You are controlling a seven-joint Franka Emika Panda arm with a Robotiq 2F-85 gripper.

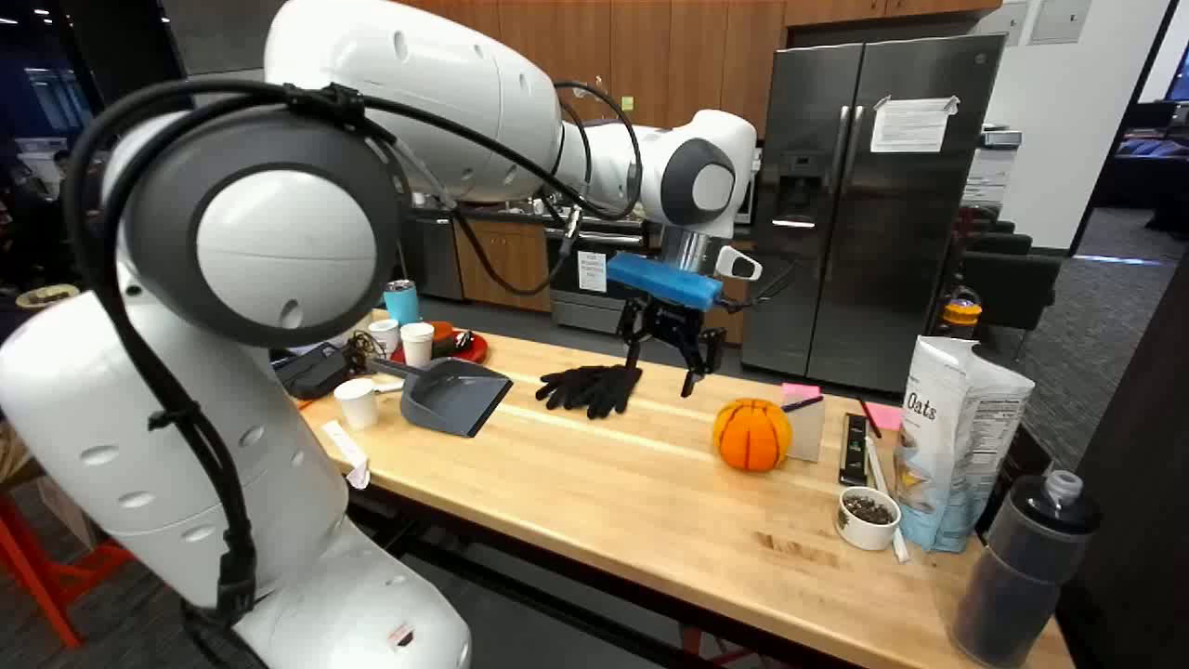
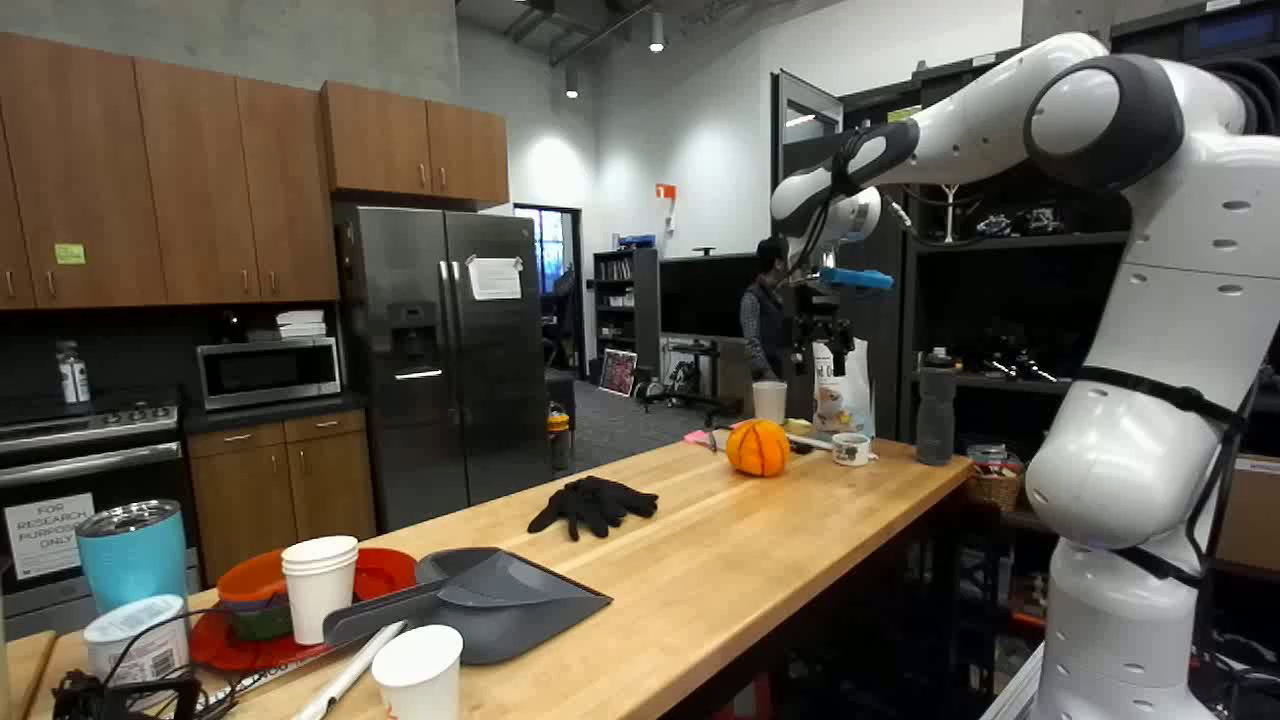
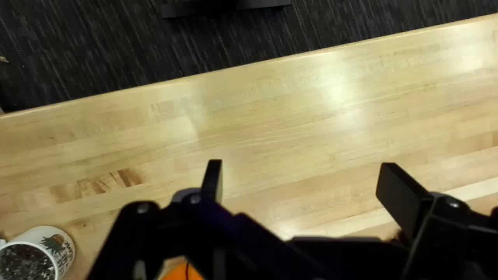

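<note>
My gripper is open above the wooden table, its two black fingers wide apart and only bare tabletop showing between them in the wrist view. An orange pumpkin-like ball with dark lines rests on the table; in the wrist view just a sliver of the orange ball shows, the rest hidden by the gripper body. A black glove lies flat on the tabletop, left of the ball in exterior view 1. Exterior view 1 shows the gripper hanging in the air, touching neither.
A mug of dark bits, an oats bag and a tall bottle crowd one end. At the other end are a grey dustpan, paper cups and a blue tumbler. The table's middle front is clear.
</note>
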